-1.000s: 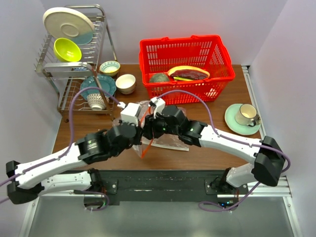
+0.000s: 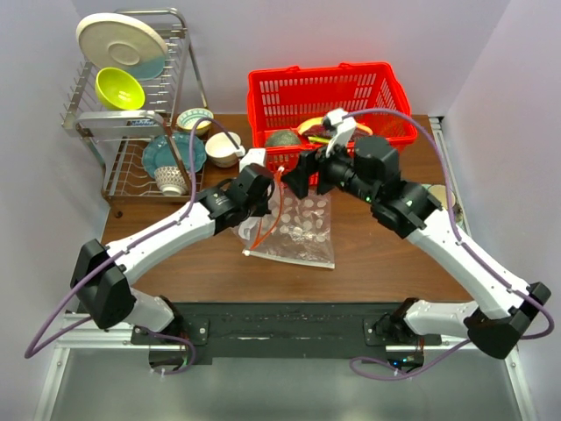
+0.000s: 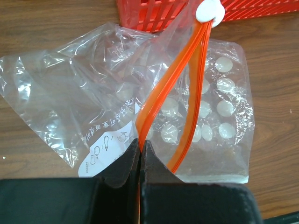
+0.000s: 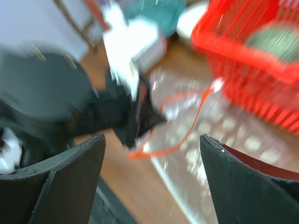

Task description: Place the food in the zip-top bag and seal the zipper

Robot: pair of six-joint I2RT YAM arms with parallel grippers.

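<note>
The clear zip top bag (image 2: 302, 230) lies on the table with its orange-edged mouth parted. In the left wrist view, my left gripper is shut on one orange zipper edge (image 3: 161, 95), and the other orange strip curves away from it. A white slider (image 3: 210, 11) sits at the far end of the zipper. My right gripper stands open above the bag, in front of the basket, with nothing between its fingers. Inside the red basket (image 2: 331, 81) are a round green food item (image 2: 283, 139) and long yellow and dark red pieces (image 2: 314, 128), partly covered by my right arm.
A dish rack (image 2: 131, 167) with plates and bowls stands at the left. Beside it sits a white bowl (image 2: 223, 149). A cup (image 2: 441, 195) at the right is largely hidden behind my right arm. Bare table (image 2: 386, 272) lies at the front right.
My right gripper has left the bag's mouth, rising and shifting right and back towards the basket. The left gripper has moved back and right, still at the orange edge; the bag's mouth is spread wider.
</note>
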